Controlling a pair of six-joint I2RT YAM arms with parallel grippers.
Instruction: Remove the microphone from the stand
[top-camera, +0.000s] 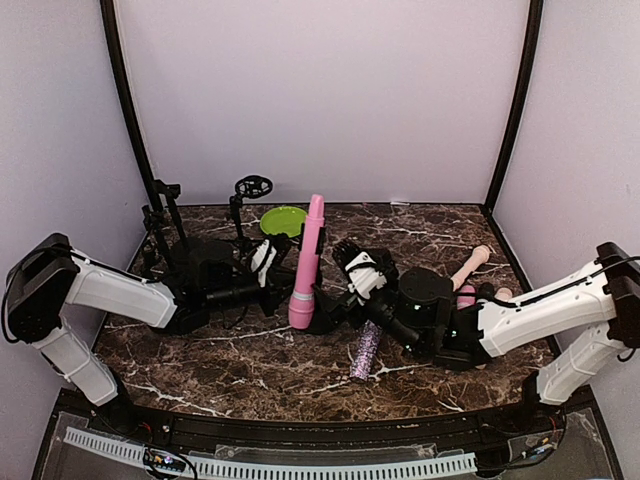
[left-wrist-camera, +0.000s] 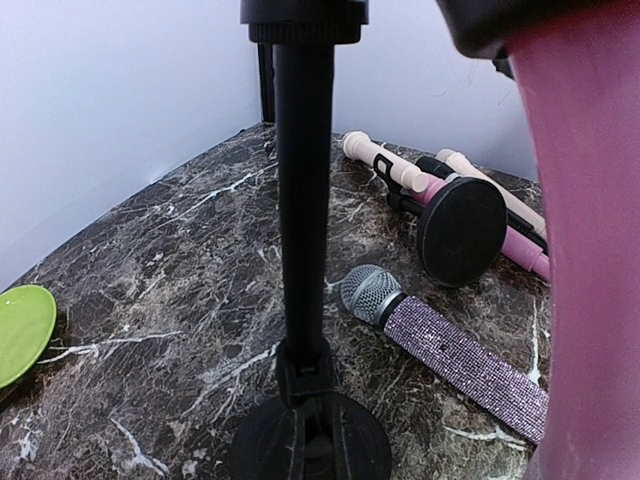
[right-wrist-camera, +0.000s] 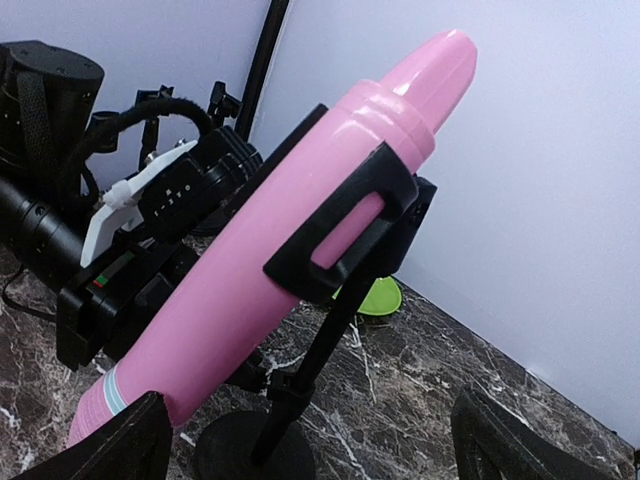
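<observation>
The pink microphone (top-camera: 306, 270) (right-wrist-camera: 235, 285) leans in the black holder (right-wrist-camera: 390, 182) atop the stand, whose pole (left-wrist-camera: 303, 190) rises from a round base (right-wrist-camera: 225, 445). In the top view my left gripper (top-camera: 283, 290) is at the stand's left, shut on the stand's pole; its fingertips are mostly hidden behind the microphone in the right wrist view. My right gripper (top-camera: 338, 300) is open at the microphone's right, its two fingers apart with nothing between them at the bottom of the right wrist view.
A glittery microphone (top-camera: 365, 350) lies right of the stand. More microphones (left-wrist-camera: 390, 160) lie at the right. A green plate (top-camera: 283, 220) is at the back. The front left tabletop is clear.
</observation>
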